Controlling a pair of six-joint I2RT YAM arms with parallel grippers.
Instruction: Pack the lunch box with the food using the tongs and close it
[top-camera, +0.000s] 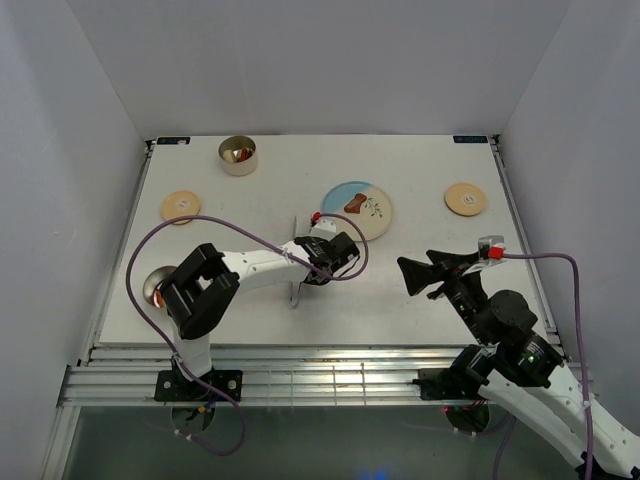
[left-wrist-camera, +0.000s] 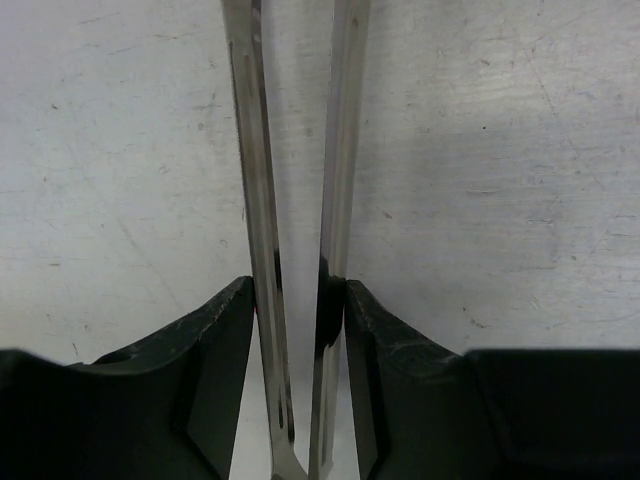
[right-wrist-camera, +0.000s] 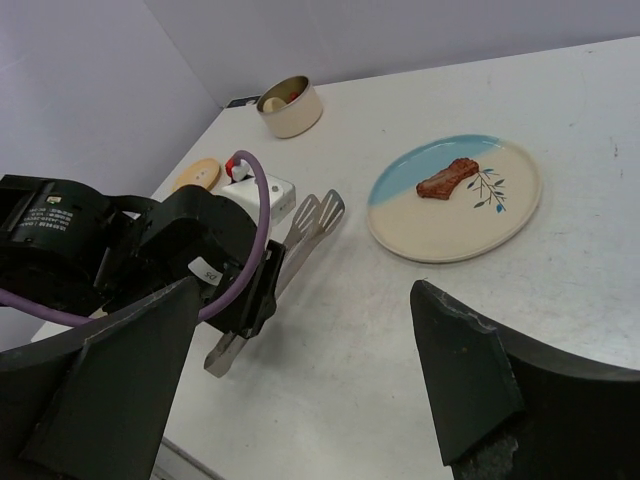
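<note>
Metal tongs (left-wrist-camera: 340, 150) lie flat on the table with their two arms a little apart. My left gripper is down over them, one fingertip close against the outside of each arm. Whether it presses on them I cannot tell. In the top view the left arm hides the middle of the tongs. A round blue and cream plate (top-camera: 372, 222) holds a brown piece of meat (top-camera: 355, 203). At the back left stands a metal pot (top-camera: 239, 168) with food inside. My right gripper is open, nothing between its fingers, at front right above the table.
Round wooden discs lie at the left (top-camera: 180, 206) and the right (top-camera: 465, 198). A second metal container (top-camera: 151, 284) at the left edge is partly behind the left arm. The table's middle front and far right are bare.
</note>
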